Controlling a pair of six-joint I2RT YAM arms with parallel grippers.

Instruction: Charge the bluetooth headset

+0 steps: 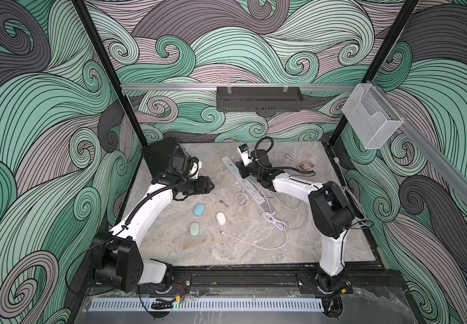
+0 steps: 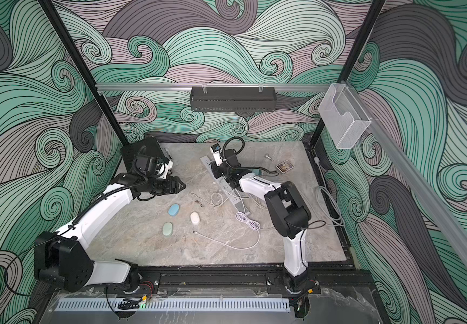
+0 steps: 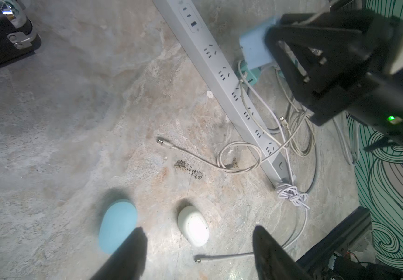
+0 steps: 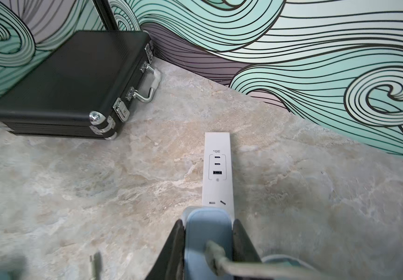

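Note:
A light-blue charger block (image 4: 208, 228) is gripped in my right gripper; a white cable (image 4: 257, 269) is plugged into its face. That block (image 3: 257, 46) is above the far part of the white power strip (image 3: 210, 60); contact with it does not show. My left gripper stands open and empty over the left side. Below it on the table lie a blue rounded case (image 3: 117, 226) and a white rounded case (image 3: 193, 226). A green one (image 1: 194, 229) is nearer the front. Which of them is the headset I cannot tell.
A teal plug (image 3: 251, 75) sits by the strip. One loose cable end (image 3: 161, 141) lies left of the strip, another cable (image 3: 224, 256) nearer the front. A black briefcase (image 4: 70, 84) stands back left. The table between briefcase and strip is clear.

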